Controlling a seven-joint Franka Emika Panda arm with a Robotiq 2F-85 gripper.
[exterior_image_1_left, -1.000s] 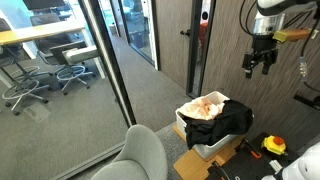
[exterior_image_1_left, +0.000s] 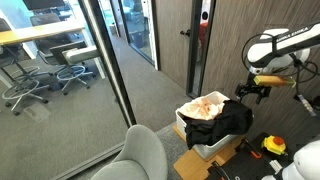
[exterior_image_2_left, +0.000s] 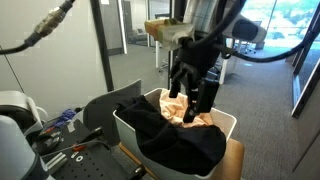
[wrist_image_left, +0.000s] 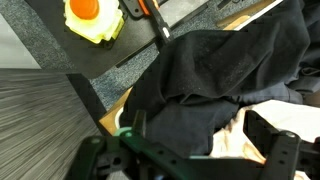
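A black cloth (exterior_image_1_left: 218, 122) lies heaped over the near side of a white bin (exterior_image_2_left: 222, 120), hanging over its rim. Beside it in the bin is a peach-coloured cloth (exterior_image_1_left: 205, 105). My gripper (exterior_image_1_left: 250, 97) is above and to the right of the bin in exterior view 1, pointing down. In the wrist view the open fingers (wrist_image_left: 138, 124) stand apart, with the black cloth (wrist_image_left: 200, 75) below and nothing held between them. The peach cloth (wrist_image_left: 262, 122) shows at the lower right there, partly hidden by the gripper.
An emergency stop button (wrist_image_left: 85, 8) on a yellow box sits on the dark table. A tool with orange parts (exterior_image_1_left: 252, 151) lies close to it. A grey chair (exterior_image_1_left: 140, 155) stands left of the bin. Wooden panelling (exterior_image_1_left: 232, 50) rises behind the arm.
The arm has come down steadily, bringing my gripper lower and slightly to the left, nearer the bin. Both cloths and the bin look unmoved.
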